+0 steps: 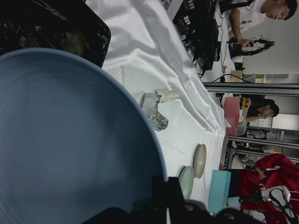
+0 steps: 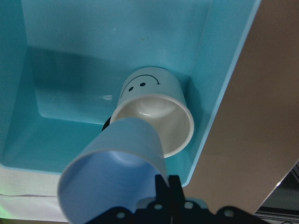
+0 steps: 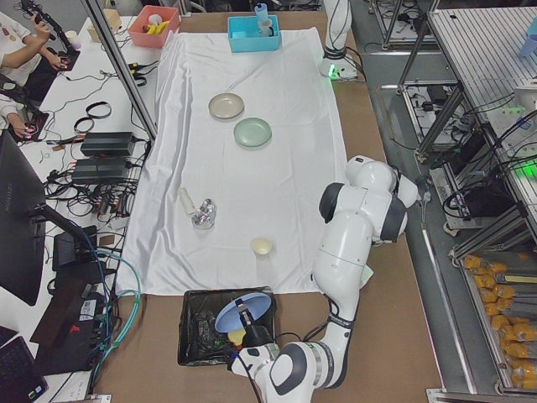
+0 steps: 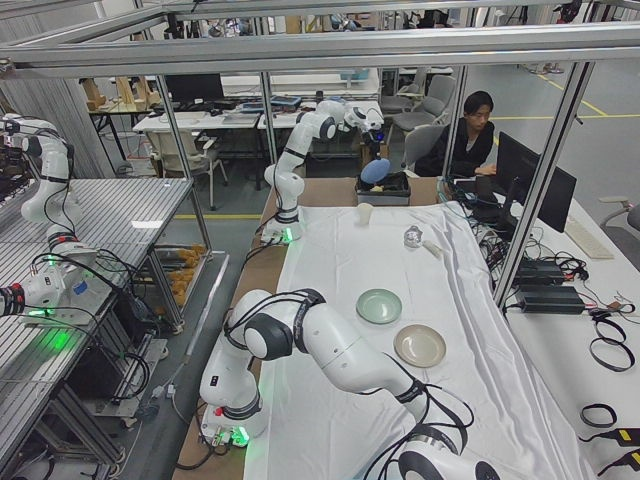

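Observation:
My left gripper is shut on the rim of a blue plate (image 1: 74,135), held tilted over a black lined bin (image 3: 197,336) with yellow contents. My right gripper is shut on a light blue cup (image 2: 112,144) above a blue basket (image 2: 51,79), where a white smiley cup (image 2: 149,84) lies.
A green plate (image 3: 252,132), a beige plate (image 3: 226,105), crumpled foil (image 3: 203,217), a pale roll (image 3: 186,200) and a cream cup (image 3: 261,246) are on the white cloth. A red basket (image 3: 151,38) stands at the far corner.

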